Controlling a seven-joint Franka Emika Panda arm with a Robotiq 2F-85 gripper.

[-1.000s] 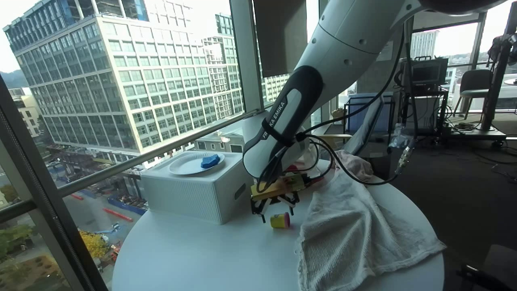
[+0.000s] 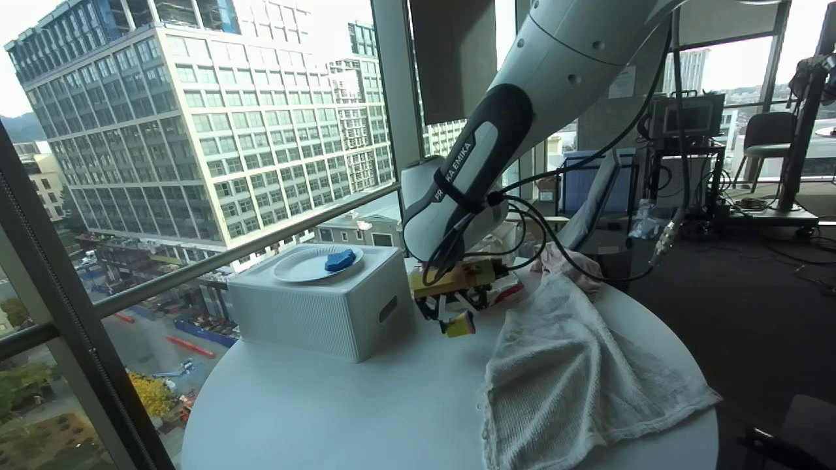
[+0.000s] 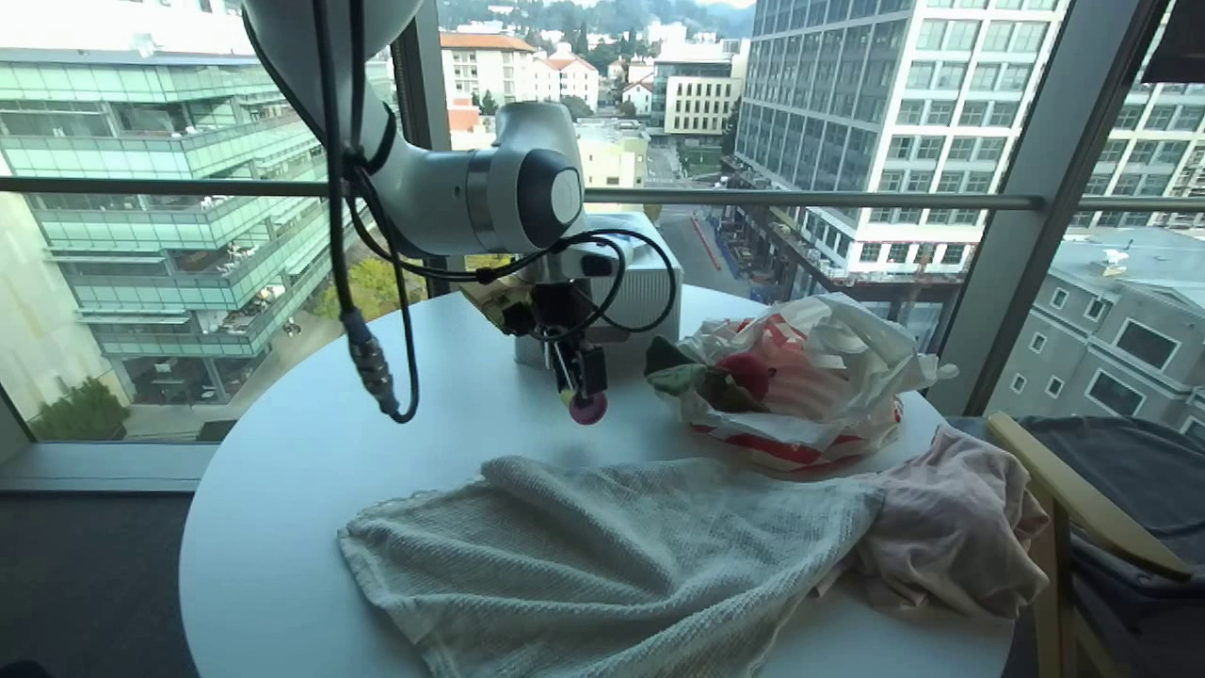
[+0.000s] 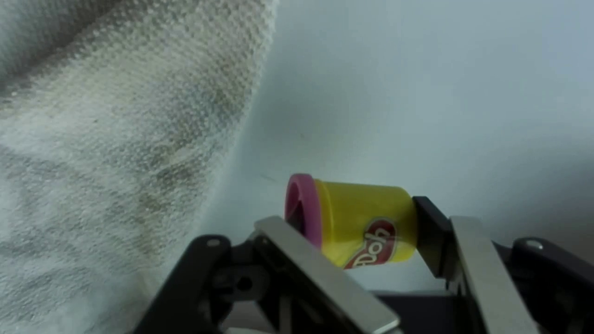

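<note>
A small yellow tub with a pink lid and a red label, the Play-Doh tub (image 4: 362, 222), lies sideways between the fingers of my gripper in the wrist view. One finger meets its lid end and the other its base. In exterior view 1 my gripper (image 2: 456, 321) holds the tub (image 2: 460, 326) raised over the white table (image 2: 392, 407), to the right of the white box. The pink lid of the tub (image 3: 587, 408) faces the camera in exterior view 2, under my gripper.
A ribbed white box (image 2: 305, 317) bears a paper plate (image 2: 294, 270) with a blue lump (image 2: 340, 260) on it. A pale towel (image 3: 610, 554) covers the table's near side in exterior view 2. Beside it sit a crumpled plastic bag (image 3: 836, 373) and a pink cloth (image 3: 960, 531).
A second ago the tub lay on the table below open fingers. Now the fingers are shut on it, and gripper and tub are higher.
</note>
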